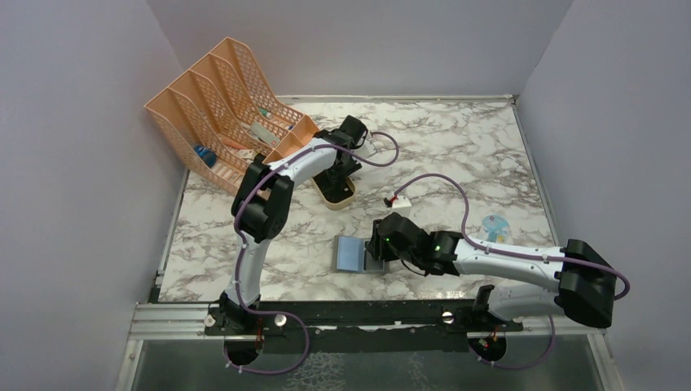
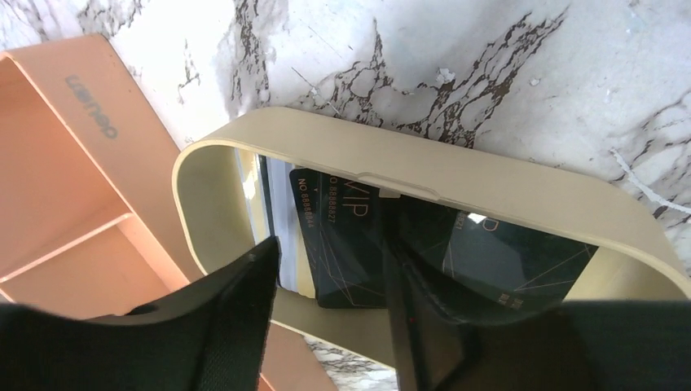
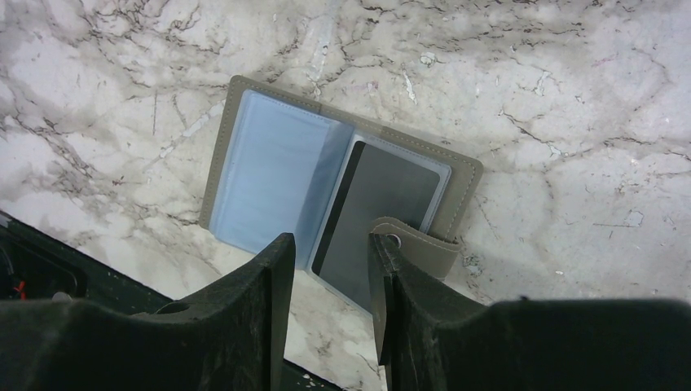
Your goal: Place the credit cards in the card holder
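Note:
Several cards, among them black VIP cards (image 2: 346, 244), lie in a beige oblong bin (image 2: 489, 183). Over that bin, my left gripper stands part open; its fingers are apart, pointing down at the cards. I see nothing held between them. Contact with the cards is not clear from this angle. The card holder lies spread open on the table, with a blue clear pocket (image 3: 277, 171) on one side and a dark grey card or pocket (image 3: 383, 191) and a snap tab (image 3: 424, 248) on the other. Above its tab side is my right gripper, part open and empty.
An orange slotted rack (image 1: 216, 114) with small items stands at the back left, right against the bin. A clear blue item (image 1: 495, 226) lies at the right. Marble table (image 1: 456, 138) is free at the back and centre right.

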